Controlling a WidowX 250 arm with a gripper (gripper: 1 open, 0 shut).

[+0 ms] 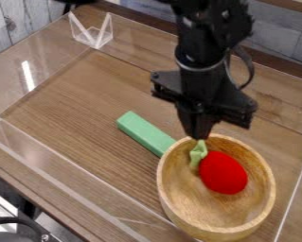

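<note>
My black gripper [203, 121] hangs over the back part of a yellow bowl [217, 212] at the right front, its fingers shut with nothing seen between them. In the bowl, below the gripper, lie a red oval object [224, 174] and, left of it, a small light-green item [199, 150]. A green bar [146, 131] lies outside the bowl at its upper left.
The wooden table [78, 142] is clear on the left. A clear plastic holder [94, 30] stands at the back left. Table edges show at the left and back right.
</note>
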